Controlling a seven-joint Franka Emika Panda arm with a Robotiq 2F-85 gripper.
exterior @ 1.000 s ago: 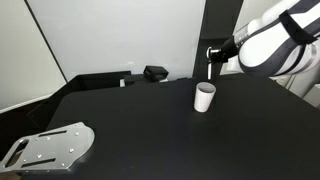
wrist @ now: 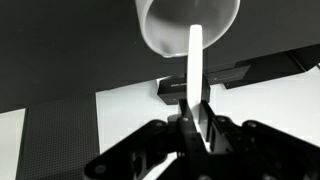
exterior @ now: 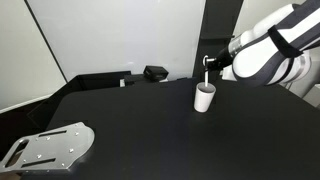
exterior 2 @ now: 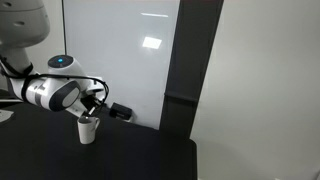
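Observation:
A white cup (exterior: 204,98) stands upright on the black table; in the wrist view its open mouth (wrist: 165,30) fills the top. My gripper is shut on a thin white stick (wrist: 195,60), which reaches from the fingers to the cup's opening. In exterior view 1 the gripper (exterior: 209,63) hangs just above the cup, and the stick (exterior: 206,78) points down at the cup's mouth. How deep its lower end goes is hard to tell. The second exterior view has the cup (exterior 2: 87,130) directly beneath the arm.
A small black box (exterior: 155,73) sits at the table's back edge, left of the cup. A silver metal plate (exterior: 48,148) lies at the front left. Most of the black table (exterior: 140,125) between them is bare.
The gripper and stick have come lower and slightly left, bringing the stick's lower end to the cup's mouth. The cup has stayed where it was.

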